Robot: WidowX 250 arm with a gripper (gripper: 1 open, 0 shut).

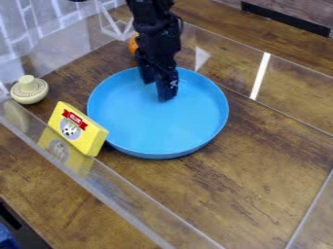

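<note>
My black gripper [162, 76] reaches down from the top centre over the back part of a large blue plate [156, 122]. Its fingertips are low, at or just above the plate's surface. The dark fingers blend together, and whether anything is between them is hard to tell. An orange object [132, 45] is partly hidden behind the arm.
A yellow box [76, 128] with a red label lies at the plate's left front. A small cream knob-like object [29, 89] is at the far left. The wooden table [254, 185] is clear on the right and at the front. Transparent edges border the area.
</note>
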